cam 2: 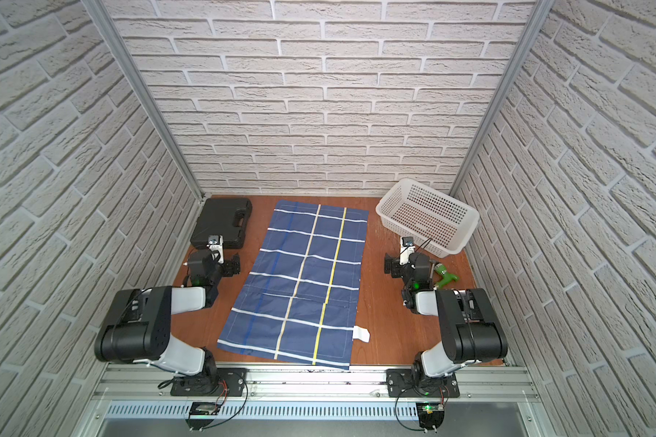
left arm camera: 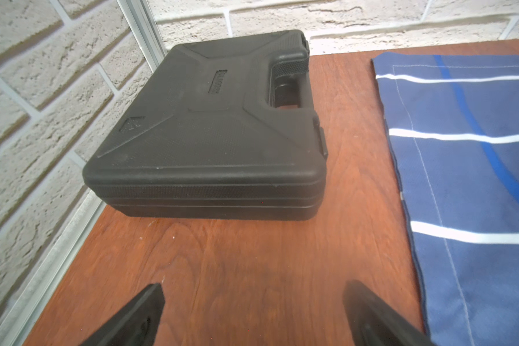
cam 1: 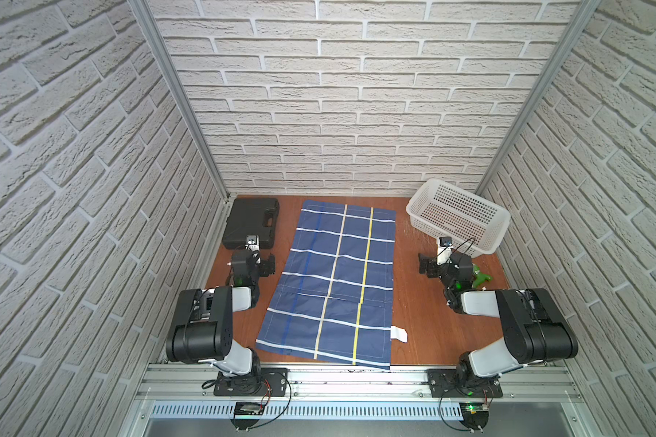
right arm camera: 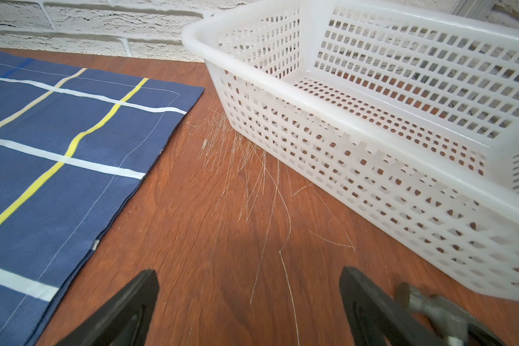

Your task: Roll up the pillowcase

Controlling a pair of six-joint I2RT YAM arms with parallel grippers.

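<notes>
The blue pillowcase with white, yellow and blue stripes lies flat and unrolled lengthwise in the middle of the table, a white tag at its lower right edge. My left gripper stands open beside its left edge, fingers empty; in the left wrist view both fingertips show wide apart over bare wood. My right gripper is open to the right of the pillowcase, also empty, with wood between its fingertips in the right wrist view.
A black case lies at the back left, a white perforated basket at the back right. A green tool lies beside the right arm. Strips of bare wood flank the cloth.
</notes>
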